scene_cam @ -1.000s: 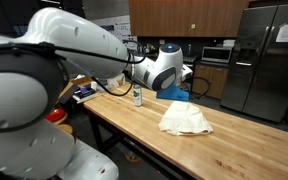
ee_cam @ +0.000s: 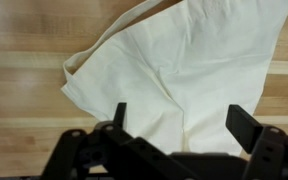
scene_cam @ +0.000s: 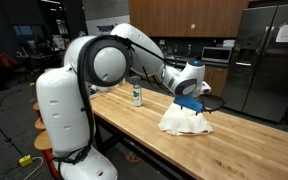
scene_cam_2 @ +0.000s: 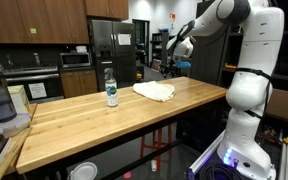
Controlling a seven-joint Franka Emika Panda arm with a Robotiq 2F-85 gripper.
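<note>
A white cloth point(scene_cam: 185, 121) lies spread on the wooden table, somewhat creased. From above, the wrist view shows the cloth point(ee_cam: 174, 75) with a strap-like strip looping off its upper left edge. My gripper is open over it, its two dark fingers wide apart with nothing between them. In the first exterior view the gripper point(scene_cam: 193, 105) points down above the cloth. The far exterior view shows the cloth point(scene_cam_2: 154, 91) near the table's far end, with the gripper point(scene_cam_2: 169, 72) over it. Whether the fingertips touch the cloth is unclear.
A bottle point(scene_cam: 137, 95) stands upright on the table to the left of the cloth. The wooden table point(scene_cam: 234, 148) is bare to the right and in front. Kitchen cabinets and a tall refrigerator point(scene_cam: 272, 62) are in the background.
My arm has stretched forward and lowered, bringing the gripper rightward and down over the cloth. The cloth appears to lie as before.
</note>
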